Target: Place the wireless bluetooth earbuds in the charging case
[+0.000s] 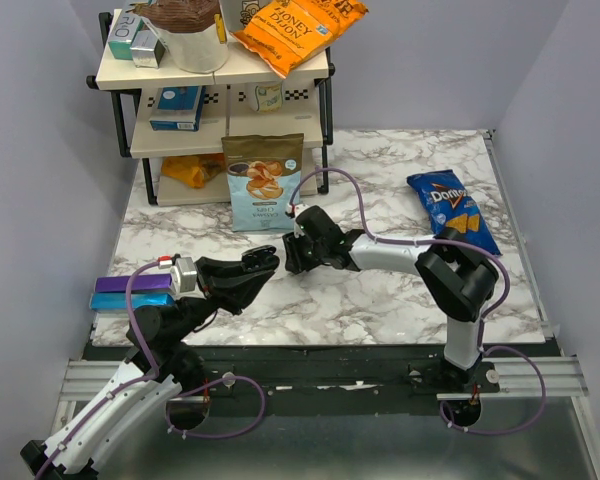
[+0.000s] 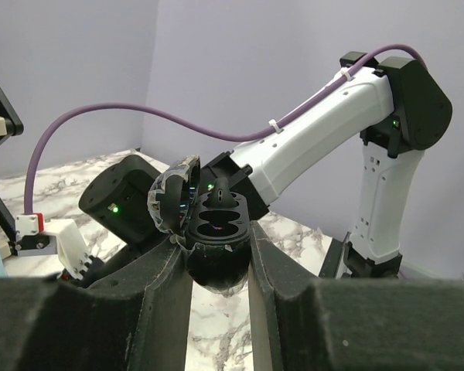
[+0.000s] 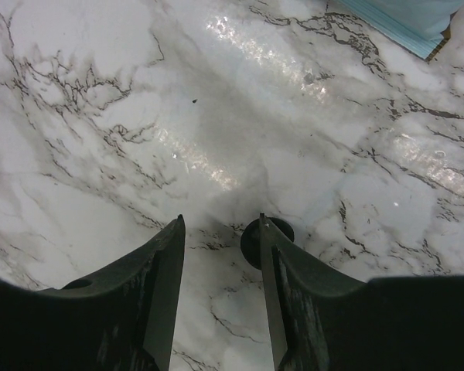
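Note:
My left gripper is shut on the black charging case (image 2: 216, 239), held upright with its clear-edged lid open; in the top view the case (image 1: 260, 258) is raised at the front left. Dark hollows show inside the case. My right gripper stands open, low over the marble surface, pointing down. A small black round object (image 3: 251, 243), apparently an earbud, clings to its right fingertip, off the marble, partly hidden.
A shelf rack (image 1: 210, 70) with packages stands at the back left, a chip pouch (image 1: 263, 185) before it. A Doritos bag (image 1: 450, 205) lies at the right. Purple and blue boxes (image 1: 130, 283) sit at the left. Central marble is mostly clear.

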